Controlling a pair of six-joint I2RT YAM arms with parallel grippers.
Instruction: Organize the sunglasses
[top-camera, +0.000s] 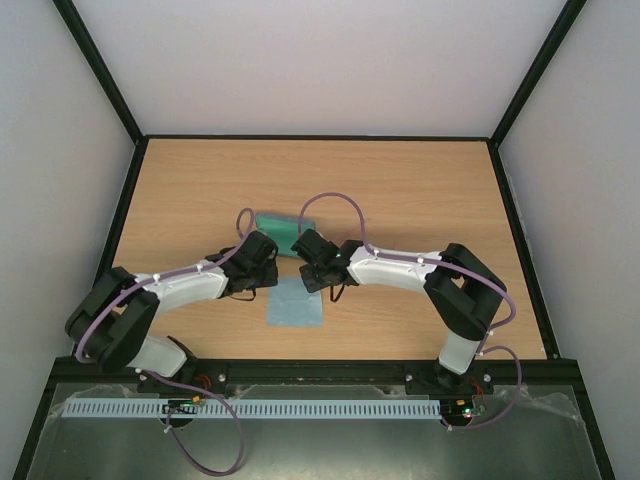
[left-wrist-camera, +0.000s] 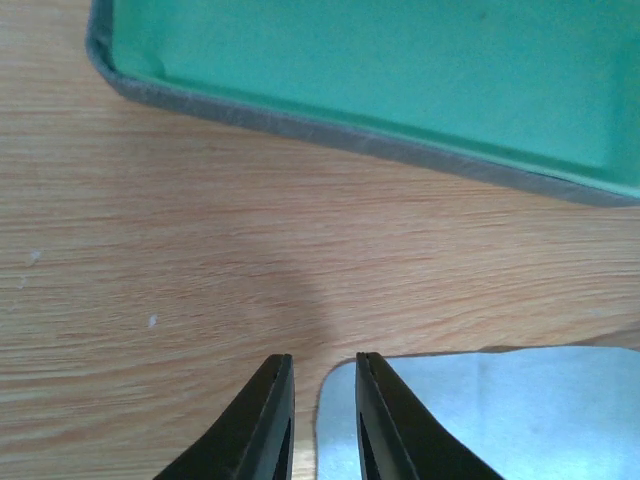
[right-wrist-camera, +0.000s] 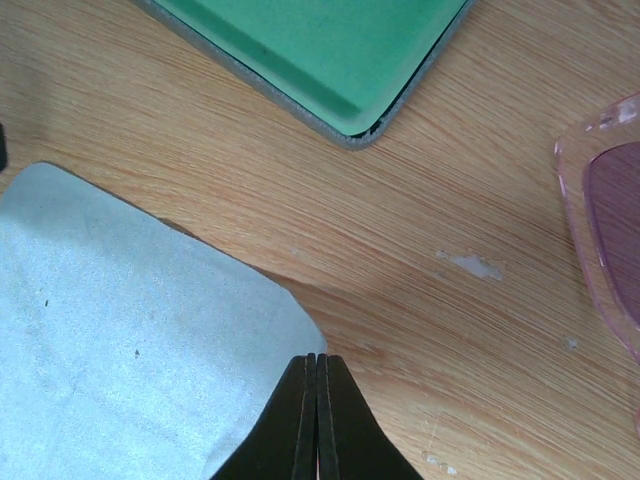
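Note:
A light-blue cloth lies flat in front of the open glasses case, whose inside is green. My left gripper stands part open at the cloth's far left corner, one finger on each side of the cloth's edge. At the far right corner, the fingertips of my right gripper are shut together; no cloth shows between them. Part of the sunglasses, with a clear pink frame and purple lens, shows at the right edge of the right wrist view. In the top view I cannot make them out.
Bare wood separates the case's near wall from the cloth. The back of the table is clear. Purple cables loop above both arms. A dark bit of the left gripper enters the right wrist view's left edge.

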